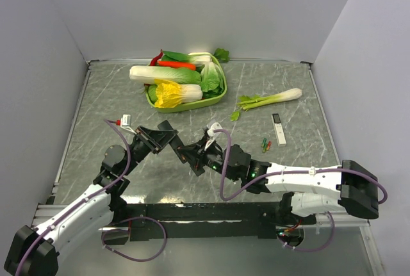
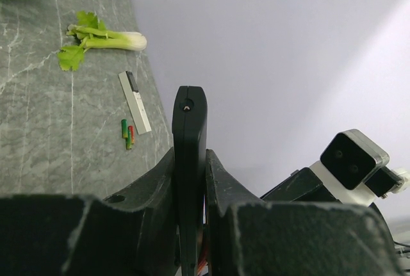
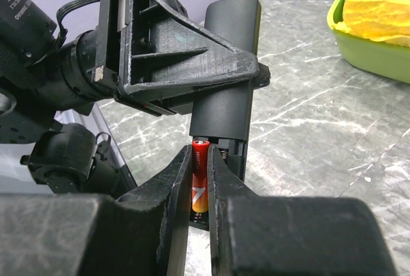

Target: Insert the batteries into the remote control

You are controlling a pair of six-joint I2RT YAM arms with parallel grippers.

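Note:
A black remote (image 3: 224, 36) is clasped by my left gripper (image 1: 168, 136) around its upper body, and its open battery compartment faces the right wrist view. A red-and-orange battery (image 3: 199, 170) sits upright in the compartment's left slot, between the fingertips of my right gripper, which is shut on it. The other slot shows a bare spring near its top. Loose green and red batteries (image 1: 266, 145) lie on the table at the right.
A green basket of vegetables (image 1: 192, 106) stands at the back. A celery stalk (image 1: 275, 97) and a white-and-black remote-like bar (image 1: 278, 132) lie at the right of the marble table. The table's left part is clear.

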